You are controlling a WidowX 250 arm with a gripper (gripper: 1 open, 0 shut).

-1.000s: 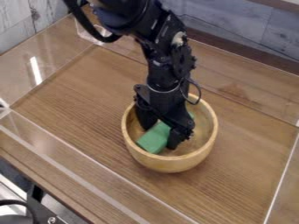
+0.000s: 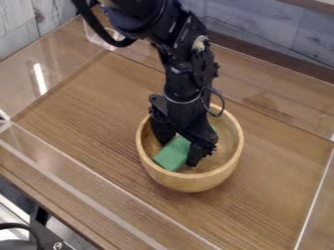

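Note:
A tan bowl (image 2: 196, 179) sits on the wooden table at the centre. Inside it lies a green object (image 2: 171, 154), partly covered by my black gripper (image 2: 182, 142). The gripper reaches down into the bowl, its fingers over and around the green object. The dark parts overlap, so how the fingertips stand against the object is hard to make out.
The wooden table (image 2: 72, 122) is clear to the left and right of the bowl. Grey walls stand along the back and upper left. Dark cables show at the lower left corner.

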